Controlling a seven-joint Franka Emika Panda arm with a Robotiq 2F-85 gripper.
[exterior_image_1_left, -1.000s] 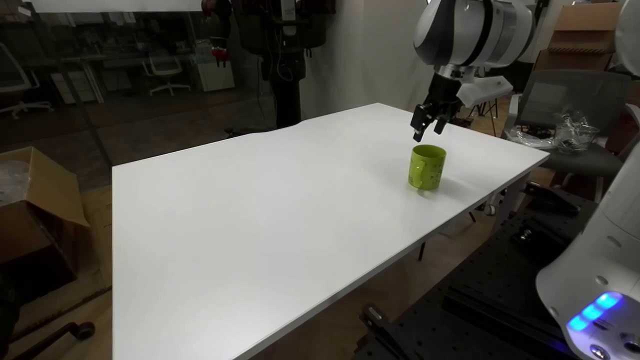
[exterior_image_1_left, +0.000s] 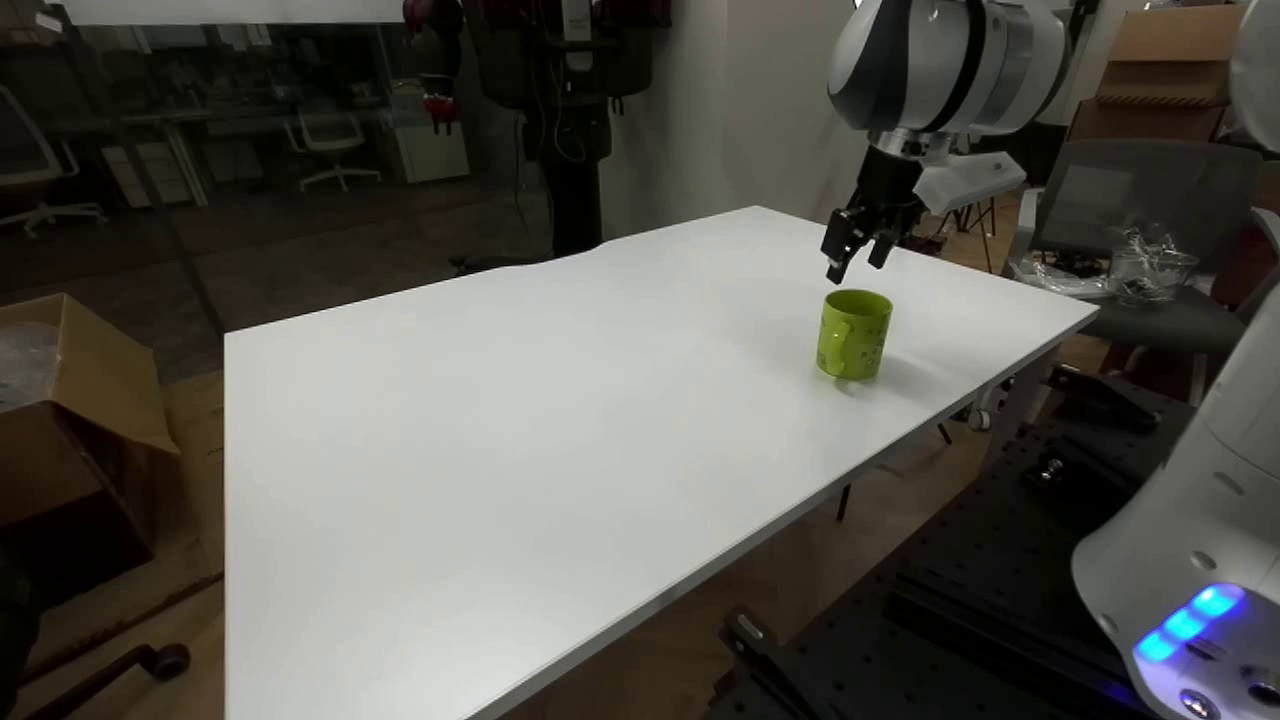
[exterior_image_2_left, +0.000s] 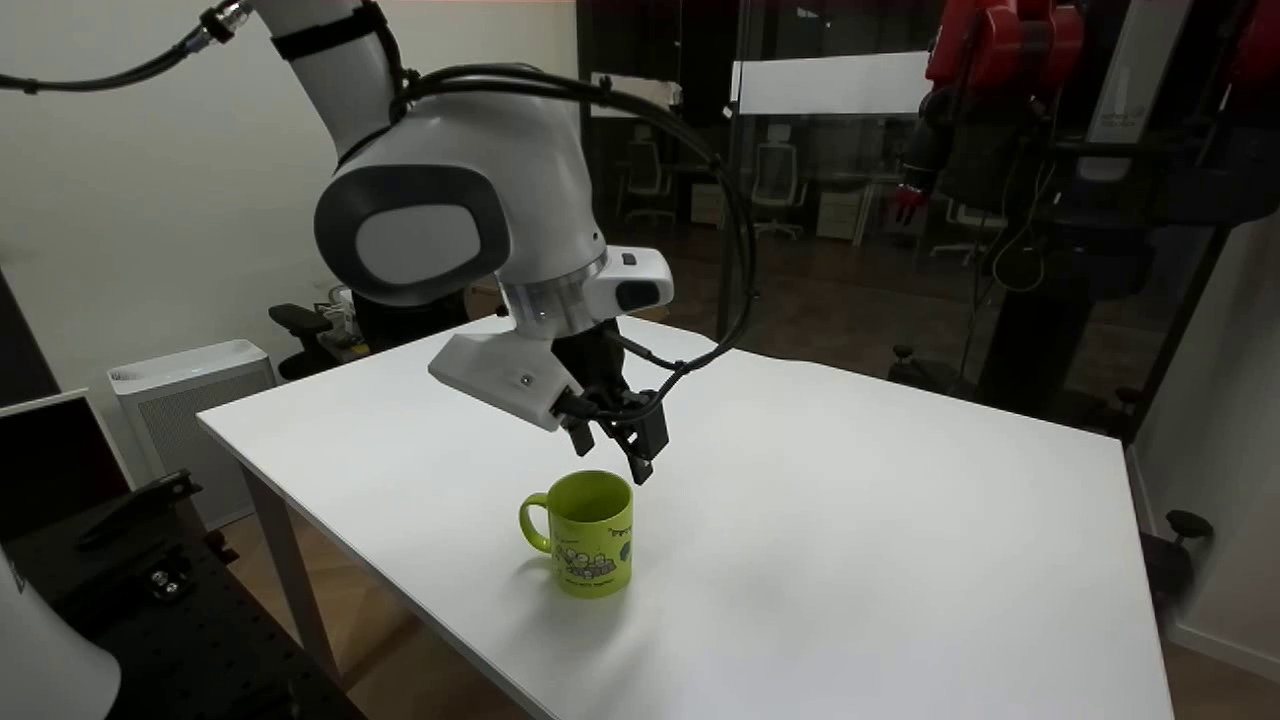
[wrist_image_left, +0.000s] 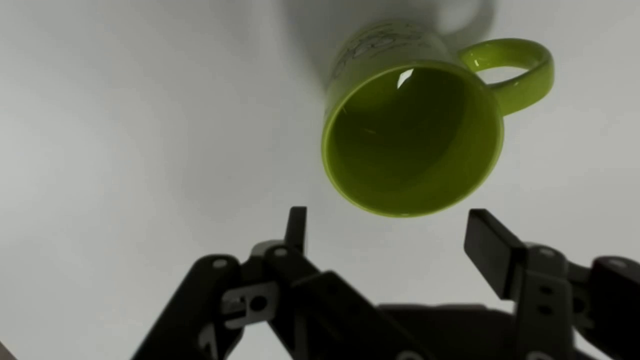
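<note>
A green mug (exterior_image_1_left: 853, 336) stands upright on the white table, near the right end in exterior view 1. Cartoon prints decorate the side of the mug (exterior_image_2_left: 590, 540) in exterior view 2, where its handle points left. From the wrist, the mug (wrist_image_left: 414, 144) shows an empty inside, with its handle at upper right. My gripper (exterior_image_1_left: 854, 266) hangs a little above and behind the mug, touching nothing. The fingers are spread wide in the wrist view, and the gap of the gripper holds only a view of bare table below the mug's rim.
The white table (exterior_image_1_left: 480, 456) is otherwise bare, with wide free room to the left of the mug in exterior view 1. Its near edge runs close by the mug. A black cable (exterior_image_2_left: 746, 240) loops beside my arm.
</note>
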